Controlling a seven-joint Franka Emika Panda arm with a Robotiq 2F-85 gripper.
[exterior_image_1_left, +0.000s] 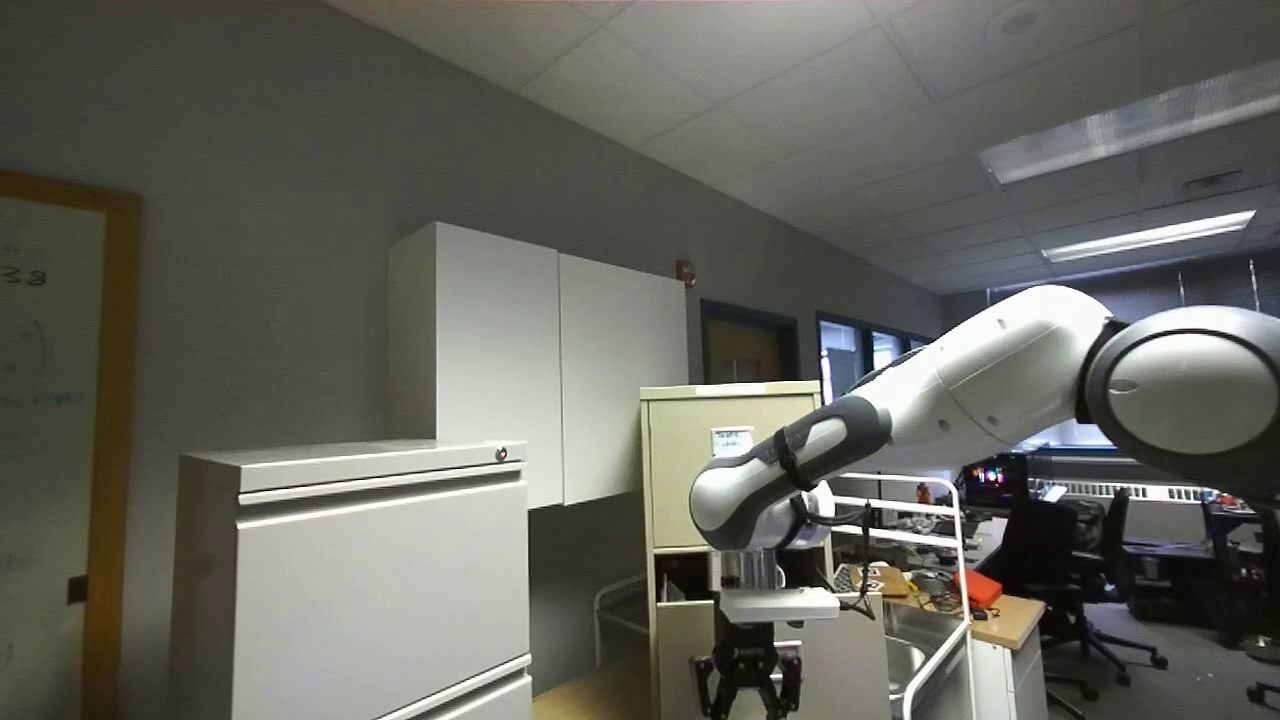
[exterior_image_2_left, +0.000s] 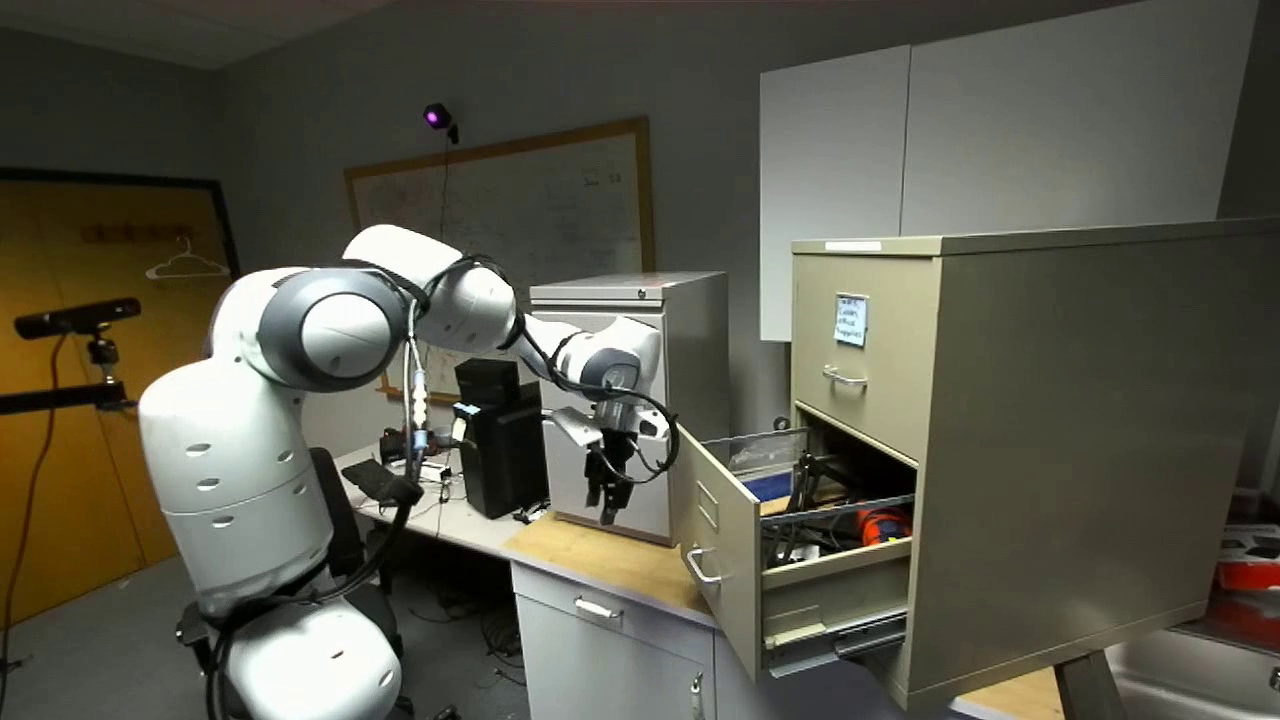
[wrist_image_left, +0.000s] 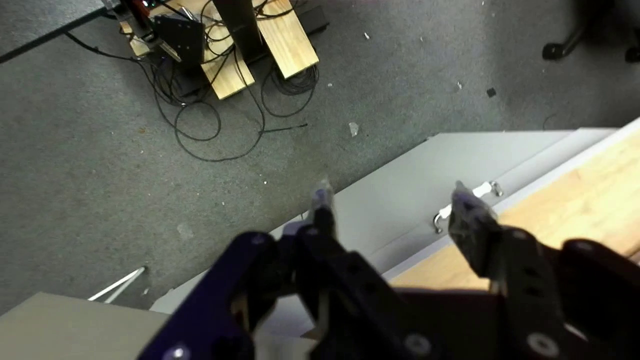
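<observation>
The beige filing cabinet has its lower drawer pulled out, with a drawer front and a silver handle. Inside the drawer lie dark tools, something blue and an orange item. My gripper points downward, left of the drawer front and apart from it in exterior view 2. Exterior view 1 has the gripper low in the picture, overlapping the drawer front from that side. In the wrist view the gripper is open, its fingers apart with only floor and counter cabinet behind them.
A wooden counter runs below, with a white handle on the cabinet under it. Behind the gripper stands a light grey file cabinet. A white rail frame rises at the right. Open floor shows beneath.
</observation>
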